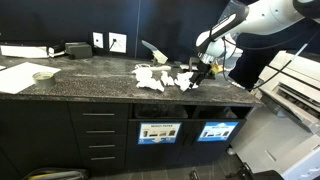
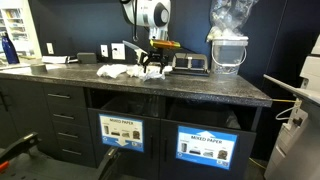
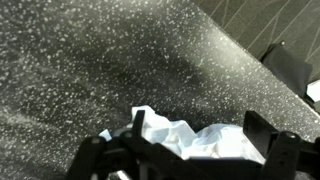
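Several crumpled white pieces (image 1: pixel 149 82) lie on the dark speckled counter, looking like paper or thin cloth. My gripper stands open over one of them in the wrist view. That white piece (image 3: pixel 182 138) shows between and behind the two spread fingers, its lower part cut off by the gripper body and the frame edge. In exterior view 2 the gripper (image 2: pixel 152 64) points down close above the white pile (image 2: pixel 113 71). Whether the fingers touch it cannot be made out.
A clear bucket (image 2: pixel 228 54) with plastic film and a toaster-like appliance (image 2: pixel 190 63) stand at the back. A small round tin (image 1: pixel 43 78) sits at the far left. The counter's front edge (image 1: pixel 120 98) runs above open bins; the right front counter is bare.
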